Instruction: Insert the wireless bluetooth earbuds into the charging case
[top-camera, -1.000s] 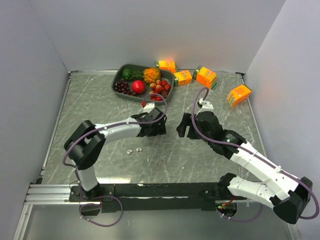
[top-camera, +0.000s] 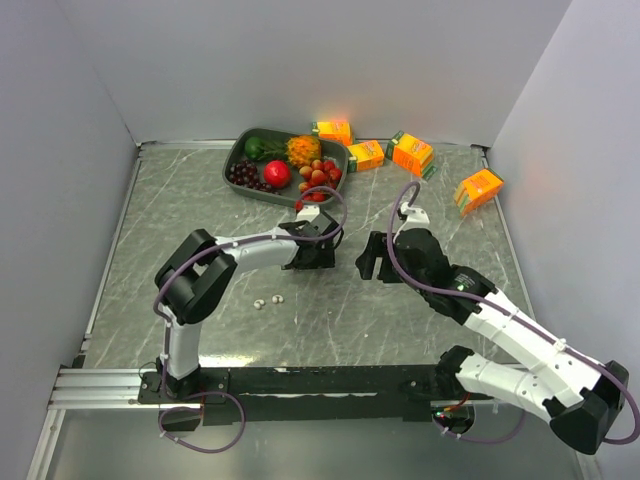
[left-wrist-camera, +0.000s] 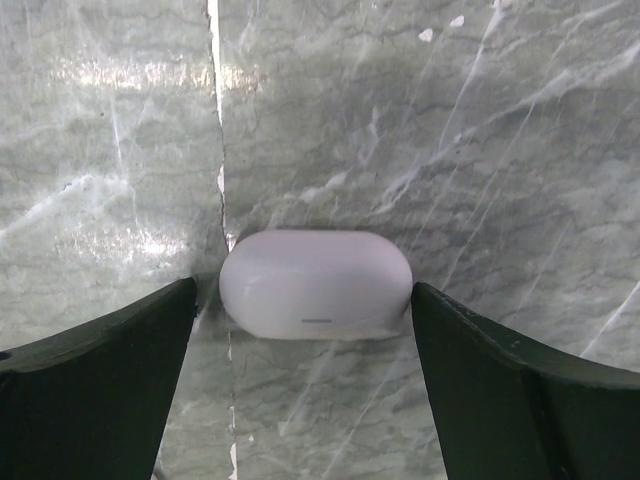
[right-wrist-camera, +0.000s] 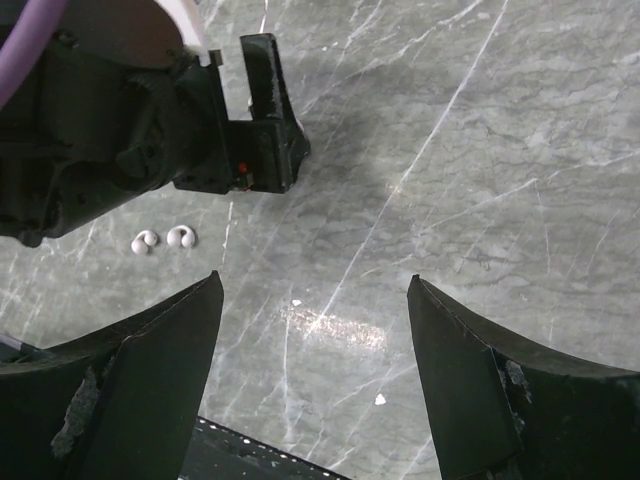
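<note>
The white charging case (left-wrist-camera: 316, 285) lies on the marble table between the fingertips of my open left gripper, which is low over it; from above, that gripper hides the case. Two small white earbuds (top-camera: 268, 301) lie apart from the case, toward the near side of the table, also visible in the right wrist view, left earbud (right-wrist-camera: 143, 242) and right earbud (right-wrist-camera: 182, 236). My right gripper (top-camera: 375, 255) is open over bare table, to the right of the left one, with nothing between its fingers.
A dark tray (top-camera: 236, 191) of fruit and vegetables stands at the back, with several orange cartons (top-camera: 411, 153) to its right and along the back right. The table's left side and near middle are mostly clear.
My left arm has shifted a little to the right, its elbow rising in the top view, with the gripper staying near the case. The right arm has moved very slightly.
</note>
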